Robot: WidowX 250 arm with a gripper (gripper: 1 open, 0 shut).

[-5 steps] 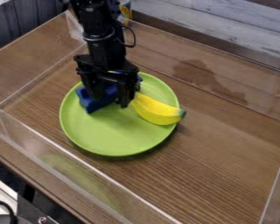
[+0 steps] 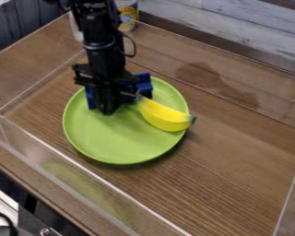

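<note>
A green plate [image 2: 119, 140] holds a yellow banana [image 2: 165, 116] on its right side and a blue object [image 2: 140, 81] at the back, mostly hidden behind the black gripper [image 2: 108, 96]. The gripper hangs low over the back-left of the plate, left of the banana. Whether anything is between its dark fingers cannot be made out.
The wooden table is bare to the right [image 2: 234, 161]. A yellow can [image 2: 128, 13] stands at the back, behind the arm. A pale wall [image 2: 230, 23] runs along the back right.
The gripper has shifted slightly. More of the blue object now shows behind it on the right, and less at the left, where it showed before.
</note>
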